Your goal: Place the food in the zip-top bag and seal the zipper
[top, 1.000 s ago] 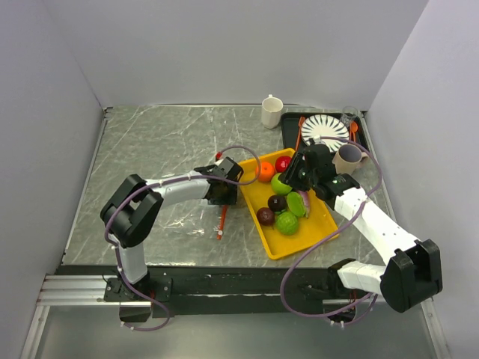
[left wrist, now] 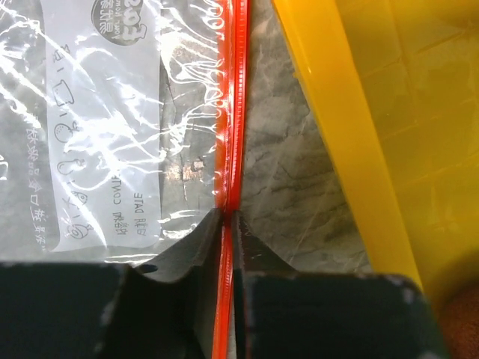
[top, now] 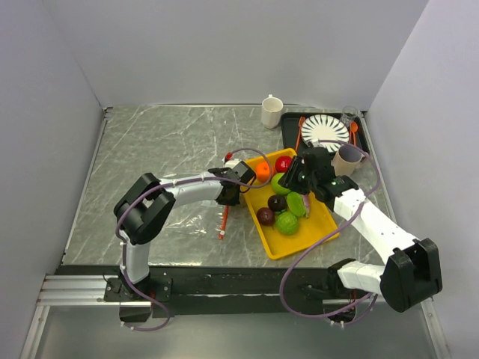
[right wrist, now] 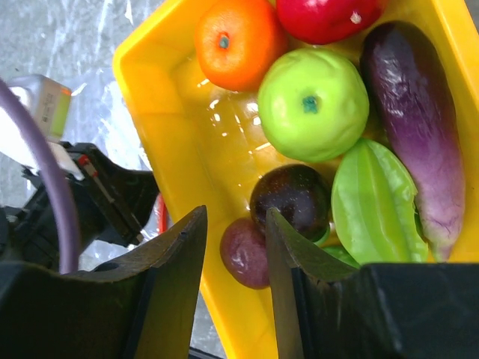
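The clear zip bag [left wrist: 105,127] lies flat on the table, its red zipper [left wrist: 235,112] running beside the yellow bin's rim [left wrist: 337,134]. My left gripper is over the zipper, fingertips close on either side of it; whether they grip it is unclear. My right gripper stands open above the bin, nothing between its fingers. In the bin are an orange [right wrist: 239,52], red fruit [right wrist: 329,11], green apple [right wrist: 312,112], eggplant [right wrist: 419,142], starfruit [right wrist: 374,209] and several other items.
A black tray with a striped plate [top: 324,129] is at the back right, with a white mug [top: 272,111], another cup [top: 346,160] and a glass [top: 349,114] nearby. The table's left and back left are clear.
In the top view my left gripper has moved slightly to the right along with its arm, and the zipper's upper end has shifted slightly right. The right arm has moved slightly down and toward the front.
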